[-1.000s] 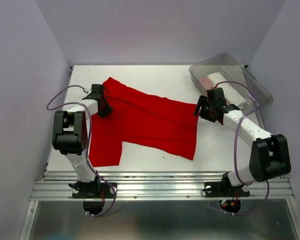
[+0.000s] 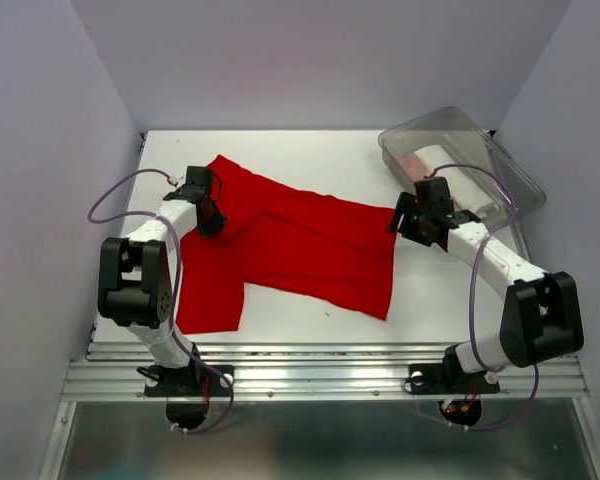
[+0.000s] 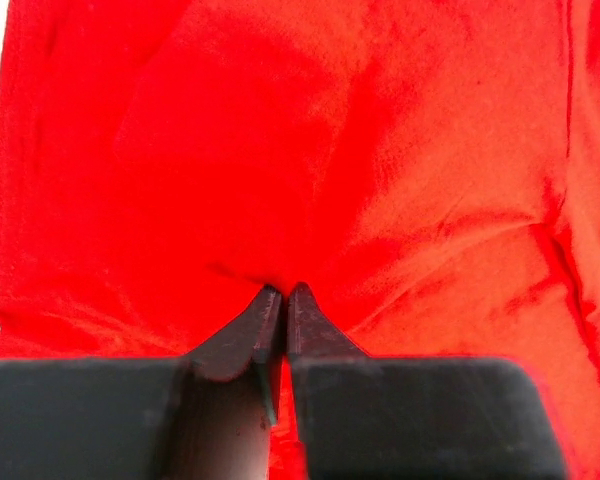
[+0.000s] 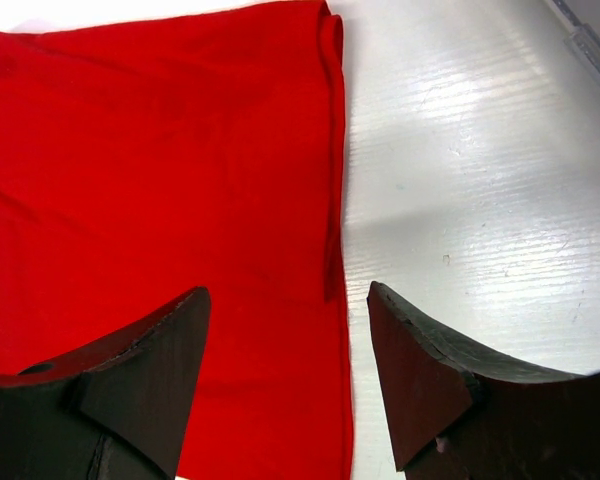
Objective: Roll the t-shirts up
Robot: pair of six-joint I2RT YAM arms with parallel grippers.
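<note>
A red t-shirt [image 2: 300,265] lies folded across the white table, with one part hanging toward the front at the left. Over its upper left part is my left gripper [image 2: 213,222]. In the left wrist view the fingertips [image 3: 302,295] come close together at the cloth, and a crease runs from them to the right; the gripper is nearly shut, with a narrow gap between its fingers. My right gripper is open above the shirt's right edge, its fingers apart and nothing between them. That edge shows layered fabric [image 4: 335,200].
A clear plastic bin [image 2: 395,150] at the back right holds white and pinkish items [image 2: 450,175]. White table [image 2: 325,165] is bare behind the shirt and in front of its middle. A metal rail [image 2: 310,365] runs along the front.
The left arm has shifted slightly, and a bend has formed in the shirt's fold line just right of its gripper. The right arm stays where it was.
</note>
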